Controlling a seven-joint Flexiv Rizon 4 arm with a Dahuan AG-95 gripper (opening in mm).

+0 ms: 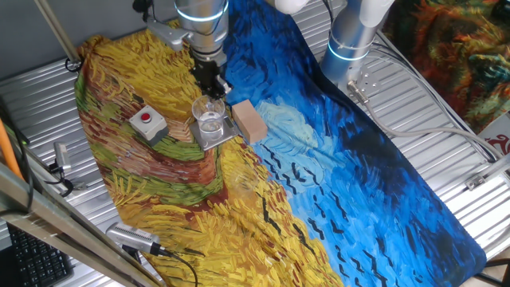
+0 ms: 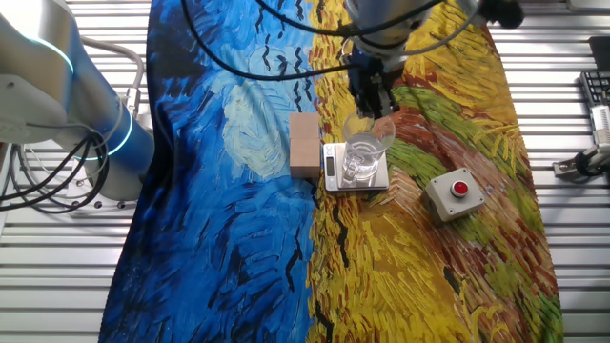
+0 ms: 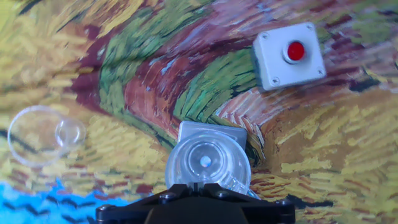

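Observation:
A clear glass jug [image 1: 210,121] stands upright on a small flat scale [image 2: 378,178]. My gripper is at the jug's near edge in the wrist view, its fingertips drawn together. They overlap the rim there, and I cannot tell whether they touch it; nothing shows between them. From the side, the dark gripper [image 1: 212,86] hangs just over the jug's back edge. Right against the scale sits a tan wooden block [image 2: 305,145]. A grey box with a red button [image 3: 291,56] lies a short way off on the patterned cloth.
Another clear round vessel [image 3: 37,135] appears at the left of the wrist view. My own arm [image 1: 349,48] stands beyond the blue half of the patterned cloth. A silver device [image 1: 131,237] with a cable is near the front rail. The blue half is mostly clear.

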